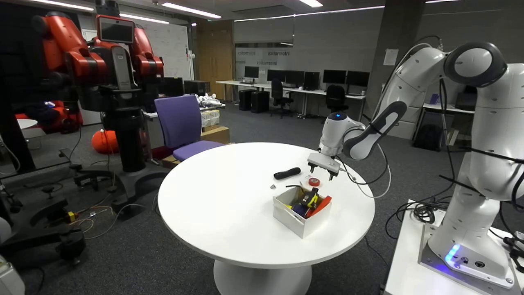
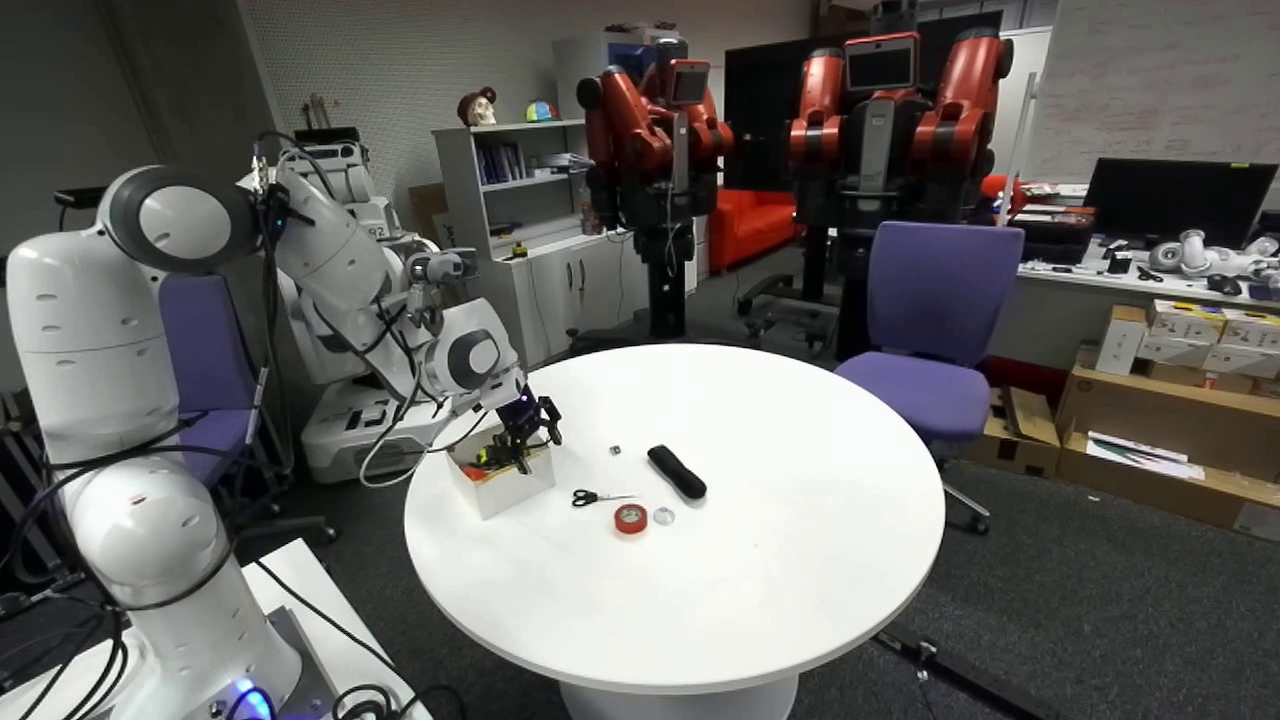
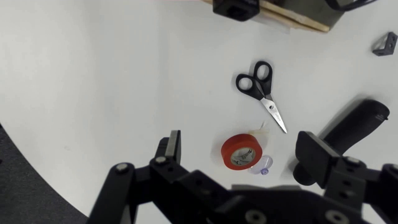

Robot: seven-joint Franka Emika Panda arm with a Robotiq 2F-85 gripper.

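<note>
My gripper (image 1: 321,174) hangs above the right part of the white round table, its fingers apart with nothing between them. In the wrist view a roll of red tape (image 3: 241,151) lies on the table below the gap. Black-handled scissors (image 3: 266,93) lie farther up that view, apart from the fingers. A long black handheld object (image 3: 354,125) lies partly behind the right finger (image 3: 311,156). A white open box (image 1: 300,223) holds several tools, including a yellow-and-black one (image 1: 310,199) and an orange one (image 1: 320,206). The box's bottom is hidden.
A small dark metal bracket (image 3: 386,44) lies near the black object. Beside the tape sits a clear round piece (image 3: 262,164). The left part of the table (image 1: 211,191) is clear. A purple chair (image 1: 182,125) stands beyond the table.
</note>
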